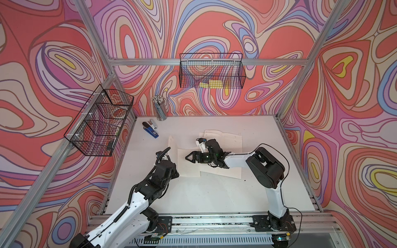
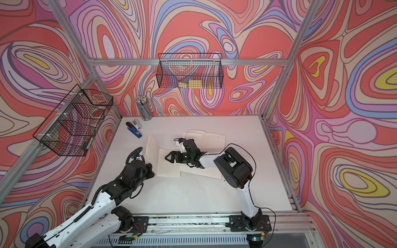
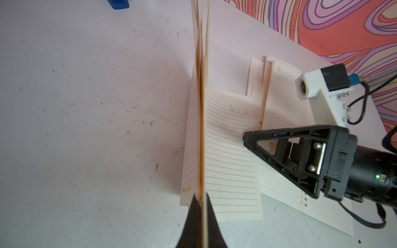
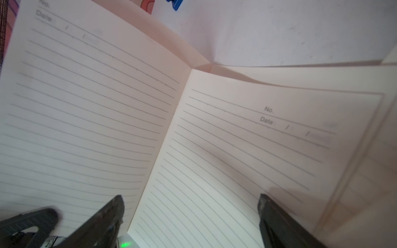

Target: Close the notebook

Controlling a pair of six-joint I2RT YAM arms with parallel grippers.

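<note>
The notebook (image 3: 231, 177) lies open on the table, lined pages upward. Its left leaves stand nearly upright and appear edge-on in the left wrist view. At their near end, my left gripper is shut on these raised leaves. Over the flat pages hovers my right gripper, its fingers spread apart with no object visible between them; whether they touch the paper I cannot tell. More cream lined pages (image 1: 231, 172) spread out to the right, partly beneath the right arm; how they join the notebook is hidden.
A blue stapler (image 1: 151, 130) and a small item beside it lie at the back left, near a container of pens (image 1: 159, 109). Wire baskets (image 1: 212, 74) hang behind and at the left. The table's front is clear.
</note>
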